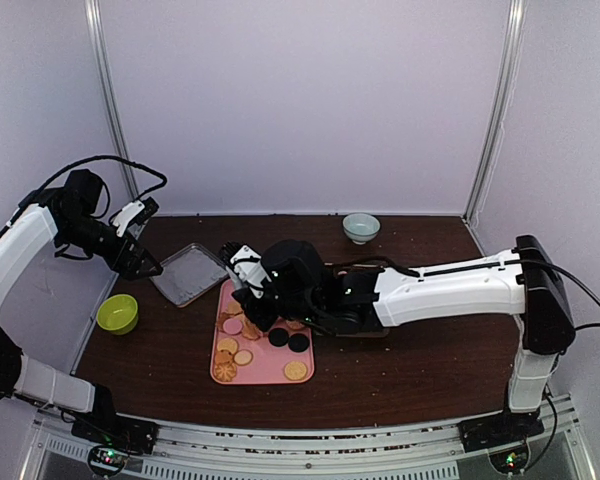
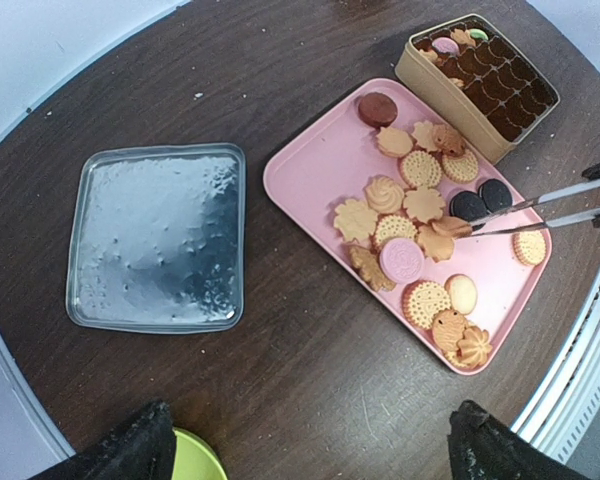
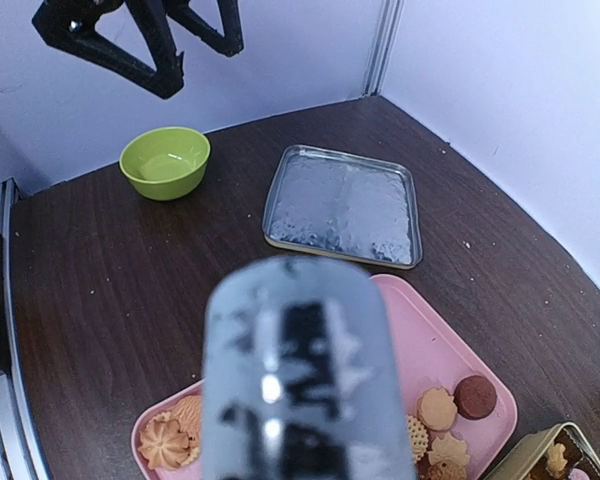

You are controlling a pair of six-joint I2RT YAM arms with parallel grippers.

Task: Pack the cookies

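A pink tray (image 2: 310,170) holds assorted cookies: a pink round one (image 2: 401,260), two dark ones (image 2: 467,206), several pale and brown ones. Over it, my right gripper is shut on a small tan cookie at its metal tips; in the right wrist view a blurred metal finger hides much of the tray. To the right of the tray stands a tan cookie box (image 2: 445,95) with a brown compartmented insert, a few cookies in it. My left gripper (image 1: 145,262) hangs open at the left, above the table, nothing visible between its fingers.
An empty clear-lidded tray (image 2: 156,236) lies left of the pink tray, with a green bowl (image 1: 117,314) nearer the front left. A pale bowl (image 1: 361,228) stands at the back right. The table's front is clear.
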